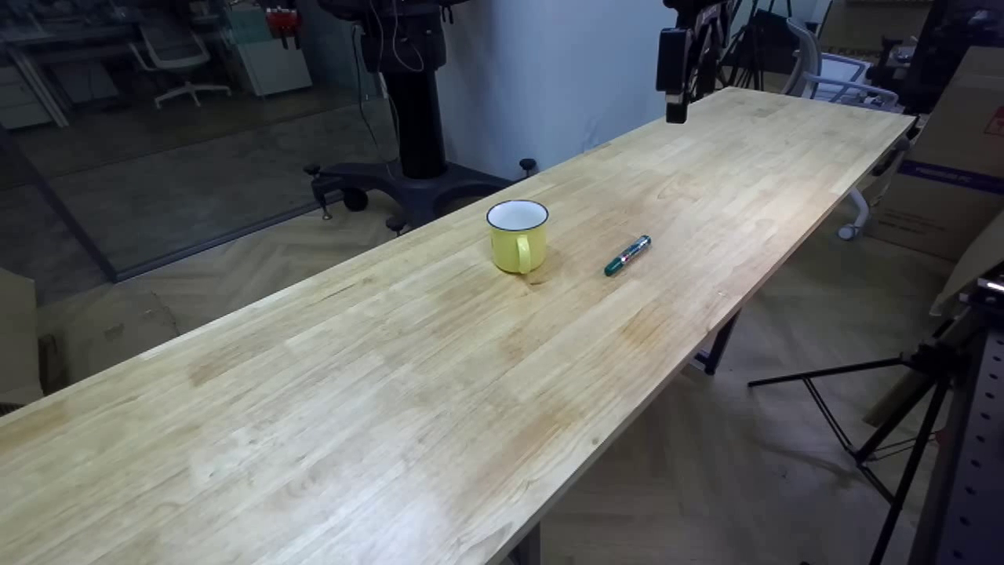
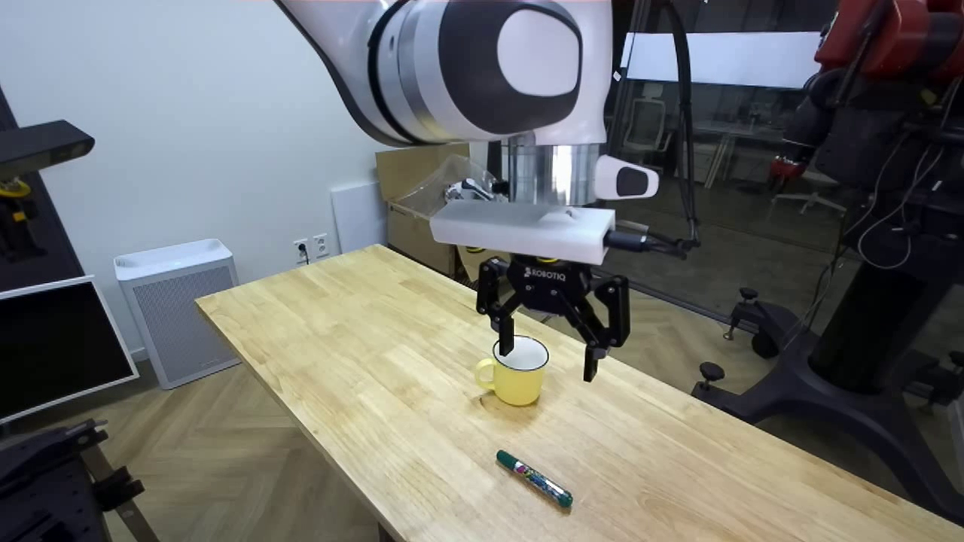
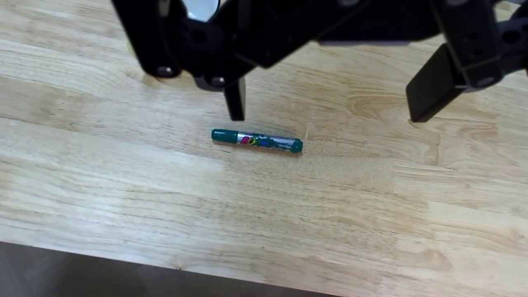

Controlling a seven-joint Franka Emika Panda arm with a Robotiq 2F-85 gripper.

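Observation:
A green marker lies flat on the wooden table, and in the wrist view the whole marker shows with its cap end to the left. Upright beside it stands a yellow mug with a white inside and a dark rim; nothing shows inside it. In the second exterior view the mug has its handle toward the left. High over the table hangs my gripper, open, its fingers wide apart with nothing between them. The wrist view has the gripper above the marker, which is clear of both fingertips.
The long wooden table is otherwise bare, with free room all round the mug and marker. Its near edge shows at the bottom of the wrist view. A black wheeled stand is on the floor past the table's far side.

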